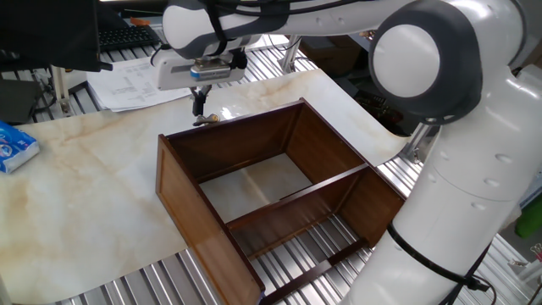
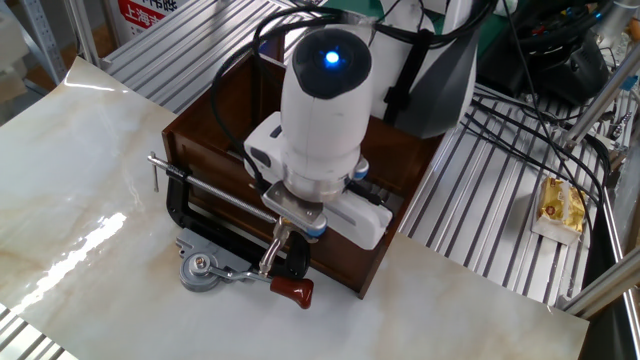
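Observation:
A hand-crank device [image 2: 200,270] of grey metal, with a reddish-brown handle [image 2: 292,291], sits against the outside of the brown wooden frame [image 2: 340,268] in exterior view 2. A black clamp [image 2: 180,205] with a long threaded rod lies along the same wall. My gripper [image 2: 272,254] points down beside that wall, its fingers close to the clamp and crank. In exterior view 1 the gripper [image 1: 200,110] is just above a small brassy metal piece [image 1: 206,120] behind the frame's far wall. Whether its fingers are apart, or touch anything, cannot be made out.
The open frame [image 1: 254,222] fills the middle, split by a crosspiece. Papers [image 1: 135,83] and a keyboard [image 1: 127,37] lie at the back, a blue packet [image 1: 15,147] at the left. The marbled sheet [image 1: 85,203] left of the frame is clear.

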